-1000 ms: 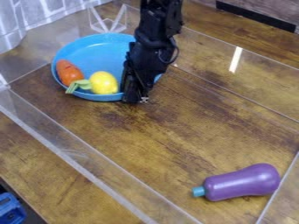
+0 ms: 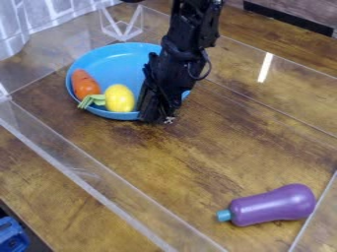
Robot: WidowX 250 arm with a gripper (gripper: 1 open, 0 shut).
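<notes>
My dark gripper (image 2: 161,110) reaches down at the right side of a blue bowl (image 2: 116,57), its lower part over the bowl's right rim; whether anything is between the fingertips is hard to see. Inside the bowl lie a yellow toy (image 2: 120,97) and an orange carrot (image 2: 85,83) with green leaves. A purple eggplant (image 2: 273,205) with a teal stem lies apart at the front right of the wooden surface.
Clear plastic walls edge the wooden surface (image 2: 184,172). A blue object (image 2: 8,236) sits at the lower left outside. The middle and back right of the surface are free.
The bowl and its toys have shifted slightly to the right, and my gripper has also moved a little right. The eggplant has not moved.
</notes>
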